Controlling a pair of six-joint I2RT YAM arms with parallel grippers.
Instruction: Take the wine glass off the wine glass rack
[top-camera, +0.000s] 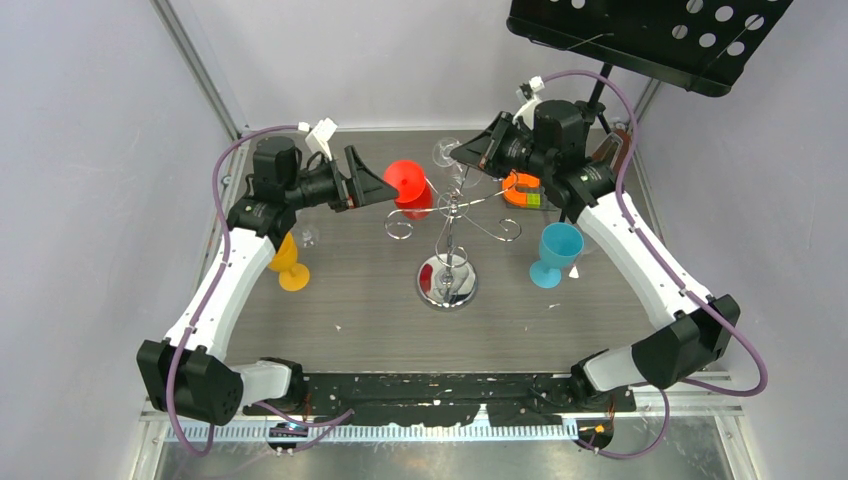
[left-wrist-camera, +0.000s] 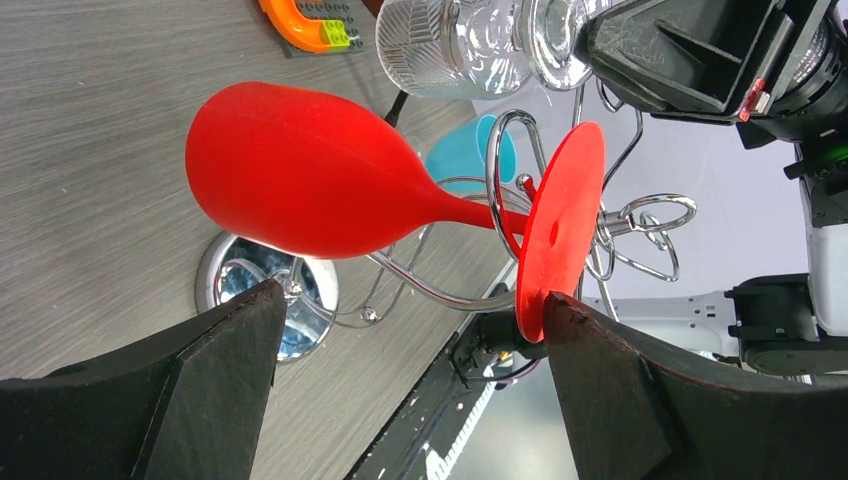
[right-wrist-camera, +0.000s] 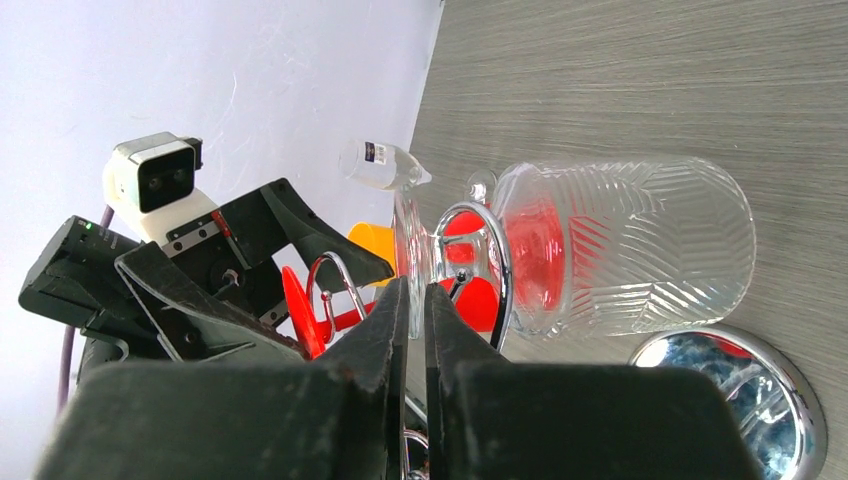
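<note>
The chrome glass rack (top-camera: 447, 295) stands at the table's centre. A clear glass (right-wrist-camera: 640, 245) hangs upside down in its back loop; my right gripper is shut on its foot, as the right wrist view shows. A red wine glass (left-wrist-camera: 305, 170) hangs upside down in another loop, its round foot above the loop. My open left gripper is at that red glass, with the foot near its right finger; whether they touch is unclear.
A yellow goblet (top-camera: 289, 262) stands left, a cyan goblet (top-camera: 557, 255) right. An orange object (top-camera: 520, 185) lies at the back right, beneath a black stand (top-camera: 650, 40). The front of the table is mostly clear.
</note>
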